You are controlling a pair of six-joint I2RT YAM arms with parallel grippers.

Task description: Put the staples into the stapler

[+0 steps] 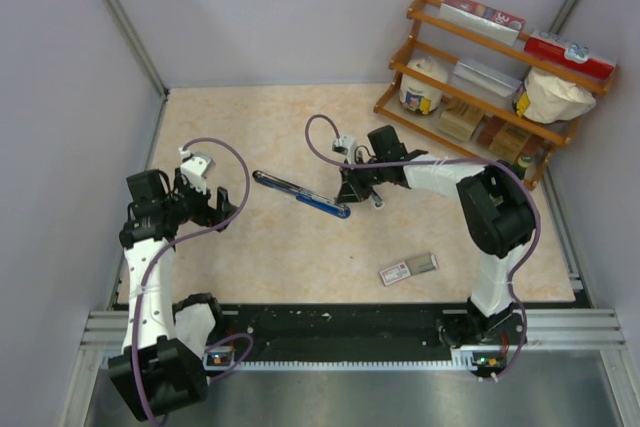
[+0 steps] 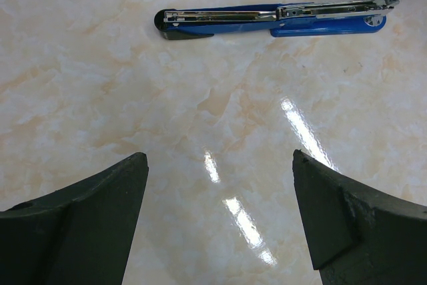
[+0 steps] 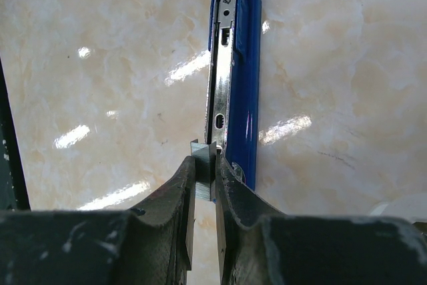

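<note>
Opened flat, the blue stapler [image 1: 302,194] lies on the table, its metal staple channel [image 3: 220,91] facing up. At the channel's end, my right gripper is shut on a short strip of silver staples [image 3: 203,158]. The strip hangs across the channel's tip in the right wrist view; whether it touches the metal I cannot tell. In the left wrist view, the stapler's dark head lies at the upper left and the right gripper's fingertips show at the top right. My left gripper stands open over bare table, apart from the stapler.
A staple box [image 1: 409,268] lies at the front right of the table. Behind the right arm stands a wooden shelf [image 1: 410,42] with boxes and tubs. Between the left gripper and the stapler the tabletop [image 1: 280,257] is clear.
</note>
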